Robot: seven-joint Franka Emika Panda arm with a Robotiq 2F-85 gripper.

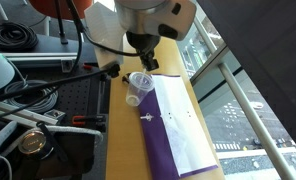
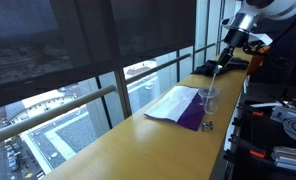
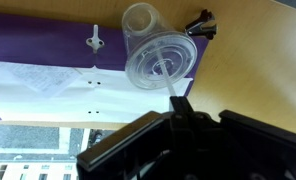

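A clear plastic cup (image 1: 140,84) stands at the edge of the purple-and-white folder on the table. It also shows as a clear cup (image 2: 210,101) in the second exterior view. My gripper is above the cup's mouth, its fingertips together on a thin white stick (image 3: 164,68). The stick slants down into the cup (image 3: 153,62) in the wrist view. Whether its lower end touches the bottom cannot be made out.
The folder (image 1: 178,125) lies flat beside the cup, with a black clip (image 3: 201,25) close to the cup. Tools and cables crowd the dark board (image 1: 73,100) to one side. Bare wood (image 2: 138,150) stretches along the table's near part.
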